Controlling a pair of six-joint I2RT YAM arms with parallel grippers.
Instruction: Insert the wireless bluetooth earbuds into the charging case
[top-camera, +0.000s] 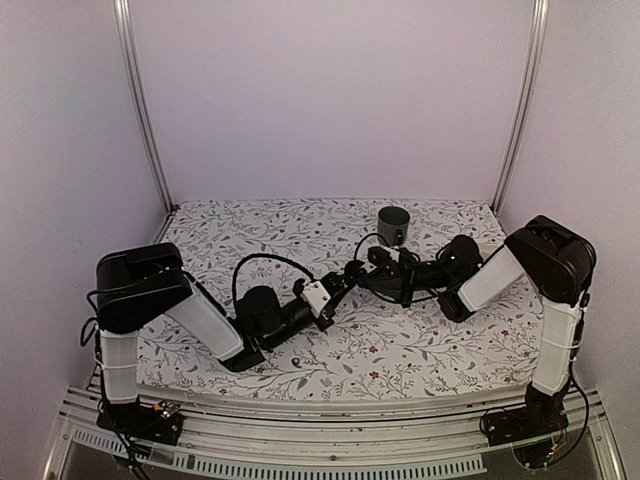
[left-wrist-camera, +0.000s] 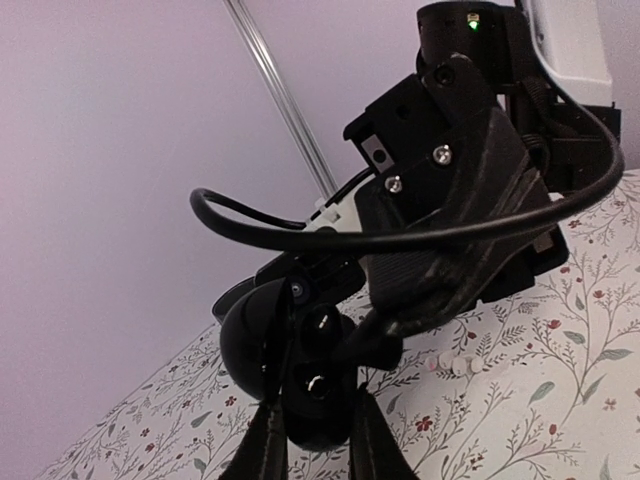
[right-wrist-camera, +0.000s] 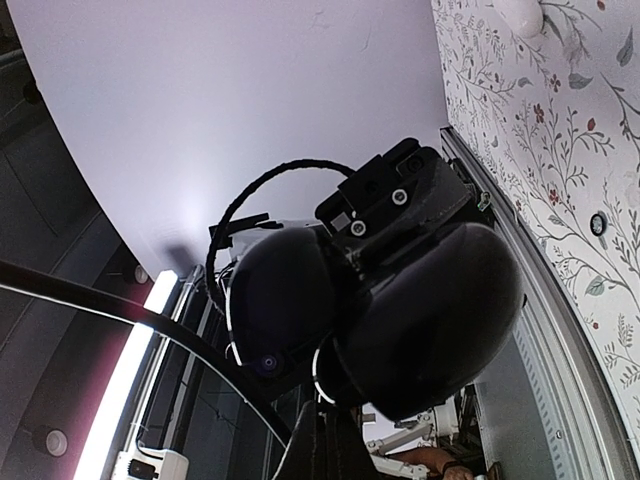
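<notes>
The black charging case (left-wrist-camera: 318, 415) is held upright between the fingers of my left gripper (top-camera: 341, 284), its rounded lid (left-wrist-camera: 250, 340) open. Glossy rounded shapes show inside the case; whether they are earbuds or empty sockets I cannot tell. My right gripper (top-camera: 364, 273) meets it from the right, its fingertip (left-wrist-camera: 378, 350) at the case opening. In the right wrist view the case (right-wrist-camera: 430, 320) fills the middle, just beyond the right gripper. That gripper is shut, with nothing visible between its fingers.
A dark cup (top-camera: 393, 222) stands at the back, behind the right arm. One small dark round piece (top-camera: 296, 361) lies on the patterned tabletop near the left arm. Most of the table is bare.
</notes>
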